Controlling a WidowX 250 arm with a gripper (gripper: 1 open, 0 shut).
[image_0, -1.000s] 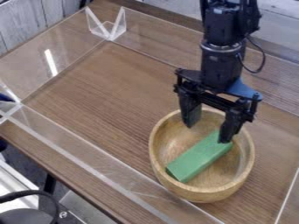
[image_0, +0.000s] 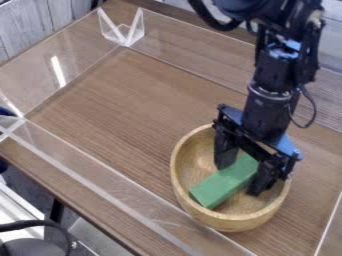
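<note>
A wooden bowl (image_0: 199, 207) sits at the lower right of the table with a long green object (image_0: 218, 186) lying in it, partly hidden by the gripper. My black gripper (image_0: 251, 160) is low over the bowl, its fingers around or just above the upper end of the green object. It is open; whether either finger touches the green object I cannot tell.
The wooden table is clear to the left of the bowl. A small clear plastic V-shaped item (image_0: 122, 30) stands at the upper left. A black cable or part lies at the bottom left corner.
The gripper has come lower and forward into the bowl, now covering more of the green object's upper end.
</note>
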